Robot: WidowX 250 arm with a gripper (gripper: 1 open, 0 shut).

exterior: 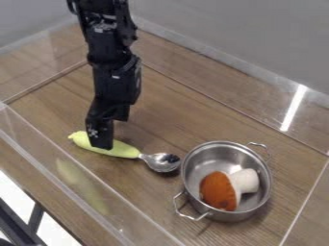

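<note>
My black gripper [103,130] hangs low over the wooden table, its fingertips just at the pale yellow-green handle [100,146] of a spoon. The spoon's metal bowl [162,162] points right, toward a steel pot. The gripper looks open; whether its fingertips touch the handle I cannot tell.
A steel pot [205,159] with two side handles stands at the right, holding an orange-brown and white object [218,190]. Clear panels edge the table along the front left and the back. The middle and back of the table [180,106] are bare wood.
</note>
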